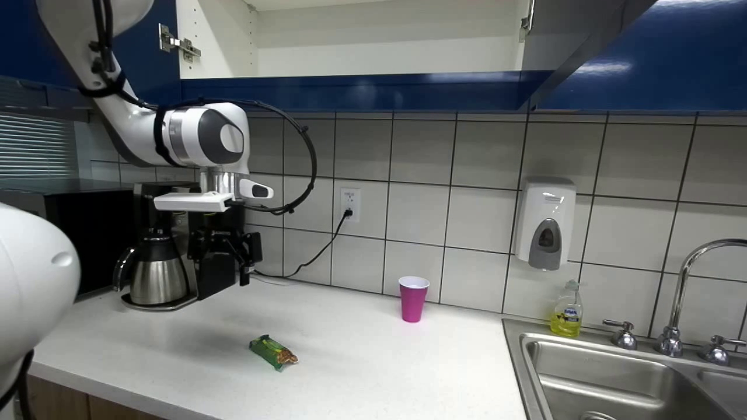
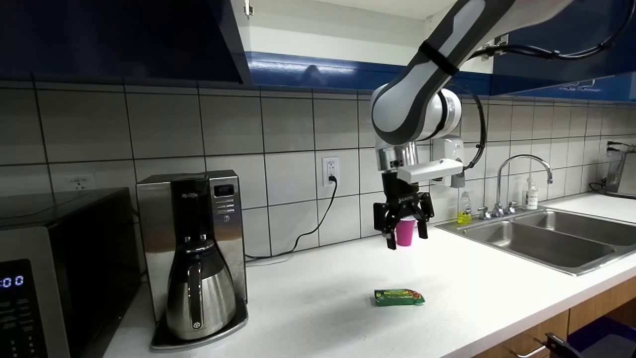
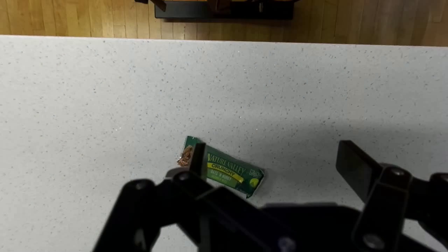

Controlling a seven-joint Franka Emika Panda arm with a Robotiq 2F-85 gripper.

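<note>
A green granola bar wrapper (image 1: 273, 352) lies flat on the white counter, labelled Nature Valley Crunchy in the wrist view. High above the counter, my gripper (image 2: 409, 238) is open and points down, with nothing between its fingers. In the wrist view the bar (image 3: 229, 170) appears partly behind the left finger (image 3: 197, 161), well below it; the right finger (image 3: 357, 170) stands wide apart over bare counter. A pink cup (image 1: 414, 301) stands upright near the tiled wall; in the second exterior view the gripper partly hides this cup (image 2: 405, 232).
A coffee maker with a steel carafe (image 2: 200, 289) stands beside a black microwave (image 2: 65, 262). The sink (image 1: 609, 371) and a yellow soap bottle (image 1: 566, 314) are across the counter. An open cabinet (image 1: 392, 42) hangs above. Counter around the bar is clear.
</note>
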